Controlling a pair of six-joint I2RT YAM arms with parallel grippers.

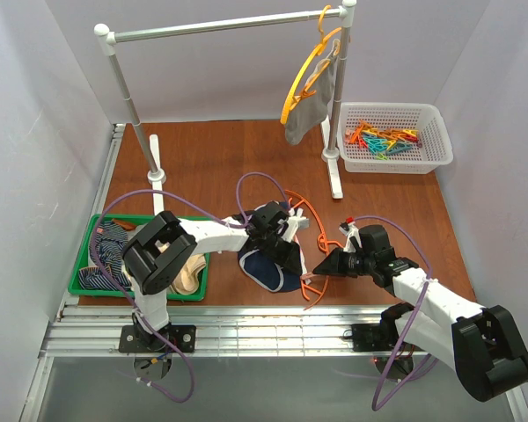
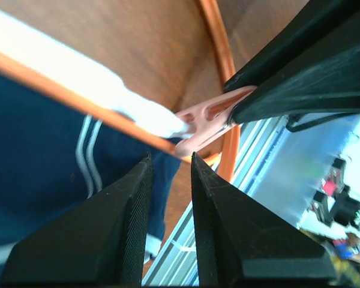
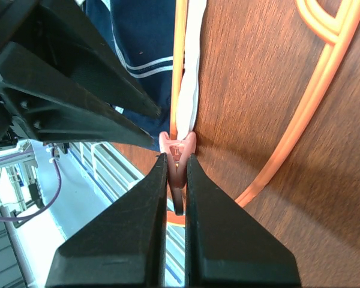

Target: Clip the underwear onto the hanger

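Navy underwear (image 1: 268,272) with white stripes lies on the table beside an orange hanger (image 1: 321,229); its white waistband (image 3: 192,72) runs along the hanger's bar (image 3: 179,54). My right gripper is shut on a pink clothespin (image 3: 185,144), whose head sits over the end of waistband and bar. My left gripper hovers over the underwear just left of that clothespin, its fingertips a little apart with nothing clearly between them.
A green bin (image 1: 200,294) of clothes is at the left. A white basket (image 1: 431,141) of clothespins sits back right. A rack (image 1: 229,24) holds a yellow hanger (image 1: 297,79) with grey cloth.
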